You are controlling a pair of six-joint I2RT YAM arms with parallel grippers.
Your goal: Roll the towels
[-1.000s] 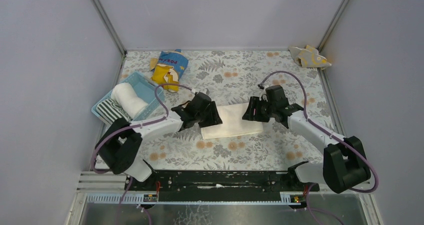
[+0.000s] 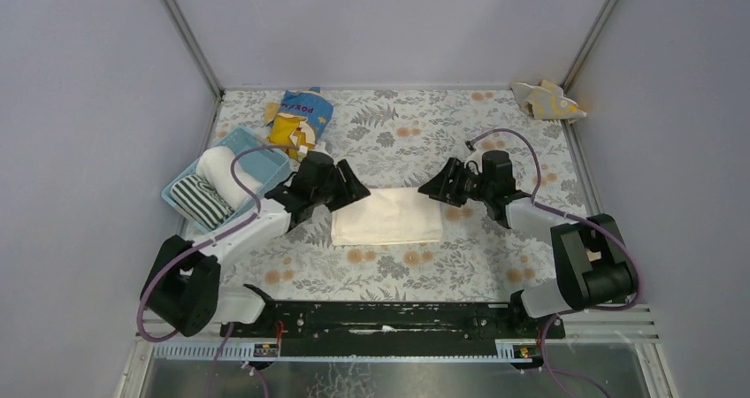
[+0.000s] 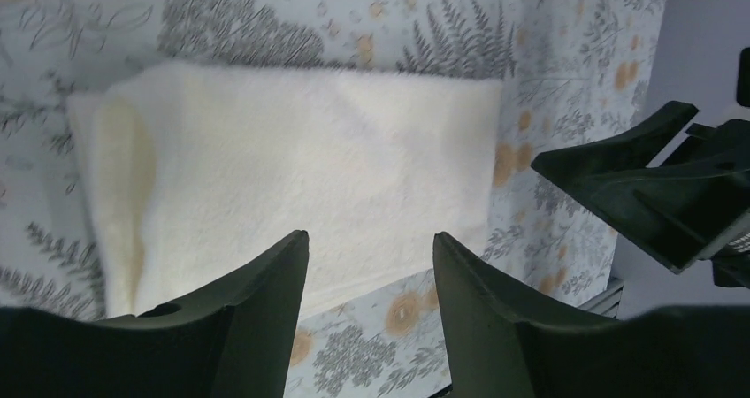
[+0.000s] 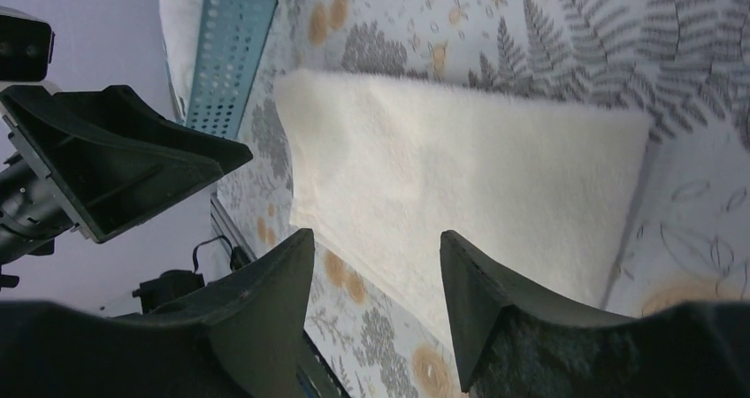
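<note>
A white towel (image 2: 386, 218) lies folded into a flat rectangle at the middle of the table. In the left wrist view the same towel (image 3: 318, 168) spreads beneath the gripper, its left edge showing a fold. My left gripper (image 2: 361, 192) is over the towel's far left part, its fingers apart and empty. My right gripper (image 2: 430, 192) is at the far right part; in the right wrist view its fingertips (image 4: 296, 248) stand wide apart, with both towel and patterned table seen below the gap.
At the left, a blue basket (image 2: 276, 170) holds a white rolled towel (image 2: 227, 175) and a striped one (image 2: 200, 201). A blue and yellow bag (image 2: 301, 119) lies behind. A yellow-grey cloth (image 2: 548, 102) is at the far right corner. Free table surrounds the towel.
The towel has shifted to the left across the table over the last second. Both grippers moved left.
</note>
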